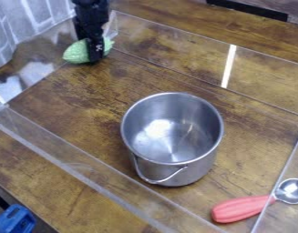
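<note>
At the back left of the tray area, my dark gripper (pixel 94 44) is down on a pale green, rounded object (pixel 78 53); whether its fingers are closed on it I cannot tell at this size. A steel pot (pixel 172 136) with a wire handle stands at the centre right, empty inside.
A red-handled scoop (pixel 242 207) lies at the bottom right. Clear plastic walls edge the wooden surface (pixel 78 127). A blue object (pixel 11 220) sits at the bottom left corner. The middle left of the wood is clear.
</note>
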